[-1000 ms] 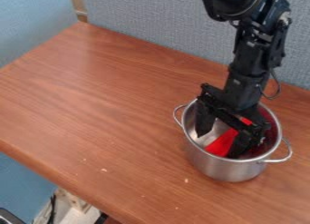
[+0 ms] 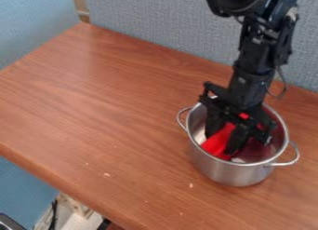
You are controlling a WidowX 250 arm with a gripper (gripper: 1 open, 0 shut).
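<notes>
A steel pot (image 2: pixel 239 174) with two side handles stands on the right part of the wooden table. Inside it lies a red object (image 2: pixel 218 141), partly hidden by the black gripper (image 2: pixel 229 131). The gripper reaches down into the pot from above, its fingers around the red object; it looks shut on it, though the fingertips are hard to make out.
The wooden table (image 2: pixel 87 94) is clear on the left and middle. A grey padded wall (image 2: pixel 162 24) runs behind it. At the lower left, beyond the table's edge, are a light wooden piece and dark cables.
The gripper has shifted slightly within the pot over the red object, and its fingers sit differently around it, showing the red more to the left. The pot stands in place.
</notes>
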